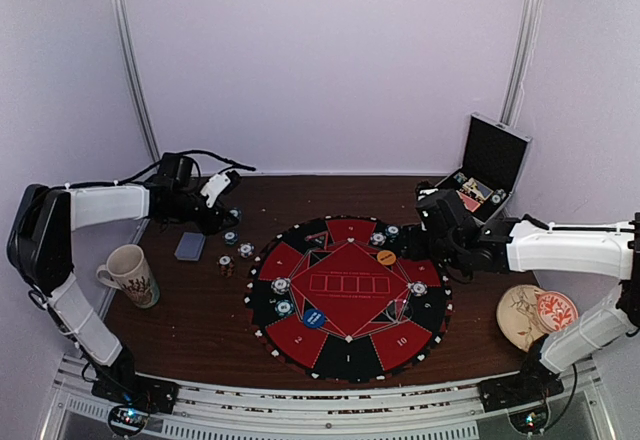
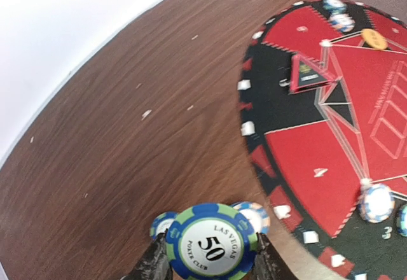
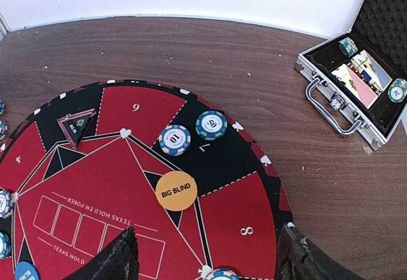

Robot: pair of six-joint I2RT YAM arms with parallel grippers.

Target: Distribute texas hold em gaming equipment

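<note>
A blue-and-green 50 chip [image 2: 212, 248] is pinched between the fingertips of my left gripper [image 1: 231, 218], which is over the dark table left of the round poker mat [image 1: 350, 364]. Below it in the left wrist view, other chips [image 2: 253, 216] rest on the table. My right gripper is open above the mat's right side, its fingers apart with nothing between them. Ahead of it lie the orange big blind disc [image 3: 176, 191], a 10 chip [image 3: 175, 140] and a 50 chip [image 3: 211, 125]. A blue disc [image 1: 313, 318] lies near seat 2.
At the back right stands an open chip case [image 1: 478, 193] with cards and chips inside. A blue card deck [image 1: 190, 246] and a mug [image 1: 132, 276] occupy the left, round coasters [image 1: 535, 316] the right. Bare table shows behind the mat.
</note>
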